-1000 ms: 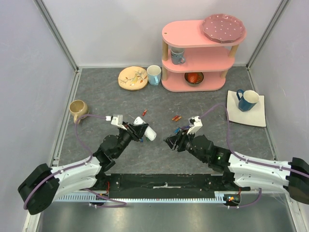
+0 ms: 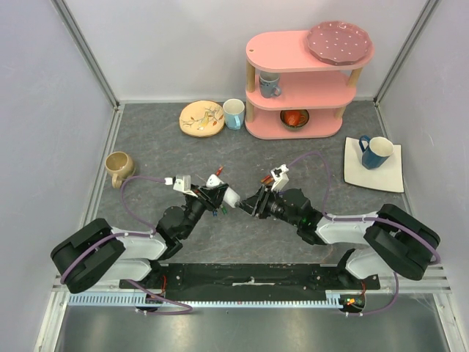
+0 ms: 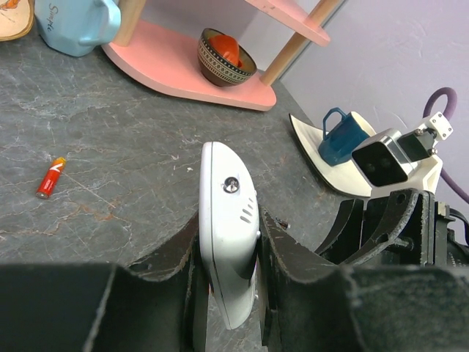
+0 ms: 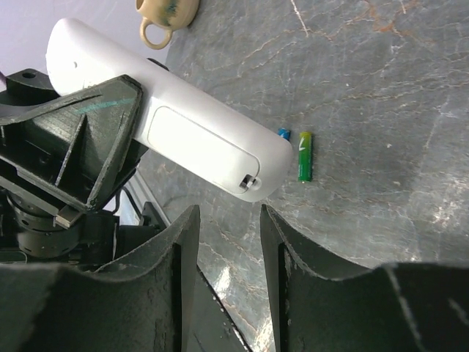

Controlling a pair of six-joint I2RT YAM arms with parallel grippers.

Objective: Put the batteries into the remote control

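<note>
My left gripper (image 2: 212, 194) is shut on the white remote control (image 3: 229, 220), holding it aloft at an angle; its back, with the closed-looking battery cover (image 4: 201, 147), faces the right wrist camera. My right gripper (image 2: 249, 205) is part open and empty, just beside the remote's lower end. A red battery (image 3: 51, 177) lies on the table in the left wrist view. A green battery (image 4: 305, 156) and a partly hidden blue battery (image 4: 283, 134) lie beneath the remote. More orange batteries (image 2: 267, 180) lie behind my right gripper.
A pink shelf (image 2: 310, 123) with cups and a bowl stands at the back. A tan mug (image 2: 119, 163) is at left, a dark blue mug (image 2: 377, 152) on a white mat at right. A light blue mug (image 2: 234, 110) and a decorated plate (image 2: 201, 119) are at the back.
My right gripper has moved left toward the remote's end. My left gripper, with the remote in it, has shifted slightly right and up in the top view.
</note>
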